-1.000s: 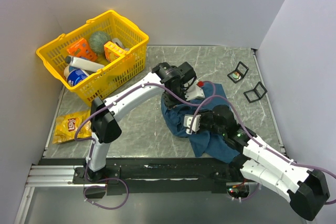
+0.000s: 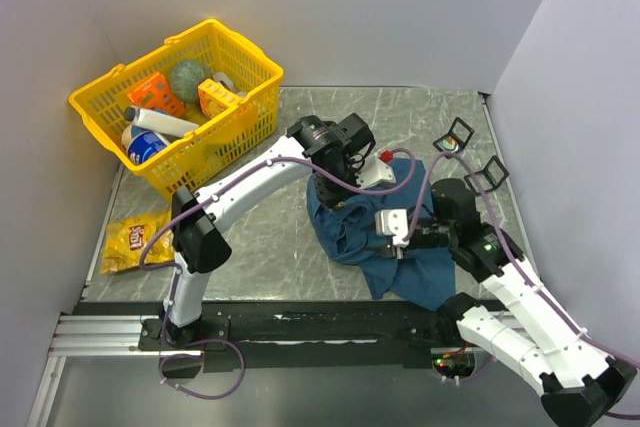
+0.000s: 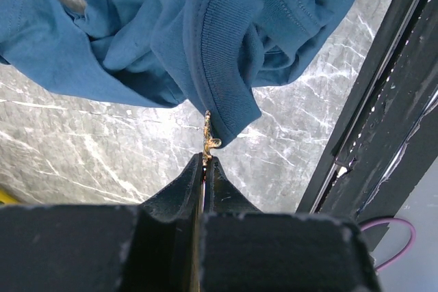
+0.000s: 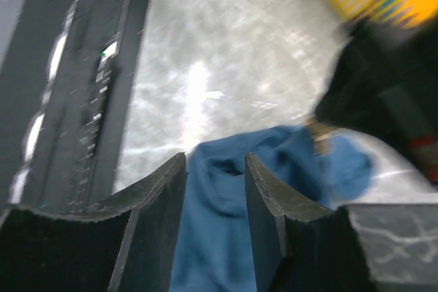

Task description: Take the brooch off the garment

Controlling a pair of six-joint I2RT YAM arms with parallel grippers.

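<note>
The blue garment (image 3: 226, 46) lies crumpled on the grey marbled table, its ribbed edge hanging by my left gripper. That gripper is shut on a small gold brooch (image 3: 207, 131), which overlaps the edge of the cloth; whether it is still pinned there I cannot tell. In the right wrist view the brooch (image 4: 319, 133) is blurred beside the dark left fingers (image 4: 369, 94). My right gripper is part open above the garment (image 4: 219, 189), with no object visible between its fingertips. From the top, the right gripper (image 2: 380, 244) hovers over the garment (image 2: 425, 267).
A yellow basket (image 2: 110, 97) full of objects stands at the back left. A yellow bag (image 2: 135, 242) lies at the left edge. Two small black frames (image 2: 455, 135) are at the back right. Bare table (image 2: 270, 257) shows left of the garment.
My right arm has drawn back to the right, away from the left gripper, and its fingers now show apart over the garment. The left arm has hardly moved.
</note>
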